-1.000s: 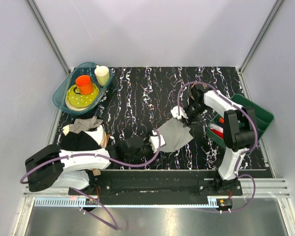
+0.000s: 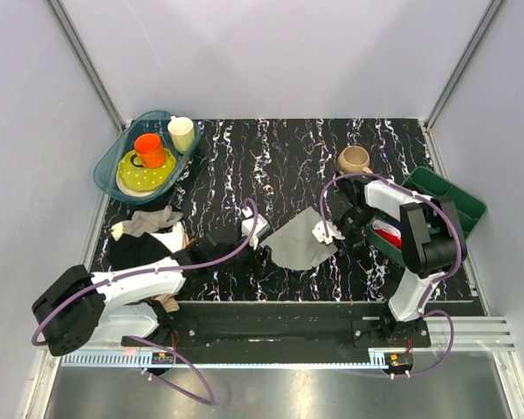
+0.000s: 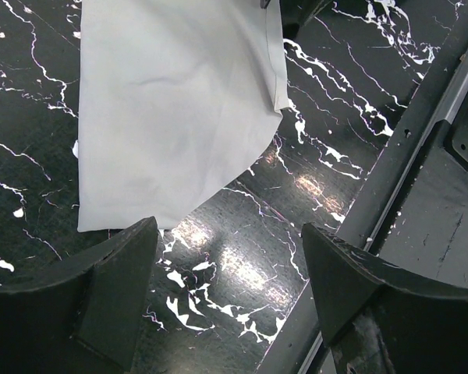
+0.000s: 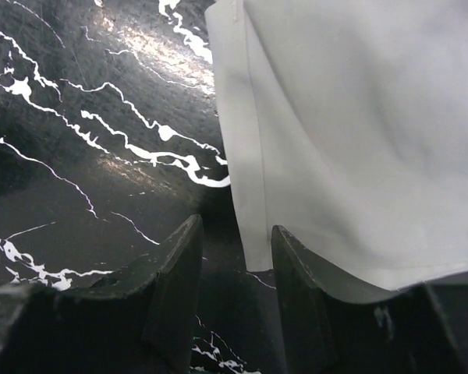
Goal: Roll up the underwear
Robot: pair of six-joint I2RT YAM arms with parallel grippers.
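The grey underwear (image 2: 299, 242) lies spread on the black marbled table, with a straight folded strip along one edge (image 4: 249, 156). In the left wrist view its cloth (image 3: 168, 117) lies beyond the fingertips. My left gripper is open beside its near corner, only bare table between the fingers. My right gripper stands part open at the end of the folded strip. That strip's end shows between and just beyond its fingertips; I cannot tell whether they touch it.
A teal basket (image 2: 105, 175) with dishes and cups stands at the back left, and folded clothes (image 2: 140, 249) lie below it. A tan mug (image 2: 354, 160) and a green bin (image 2: 472, 209) are at the right. The table's back middle is clear.
My left gripper has moved left and slightly back, off the cloth's near edge. The right gripper has come forward toward the cloth's right side.
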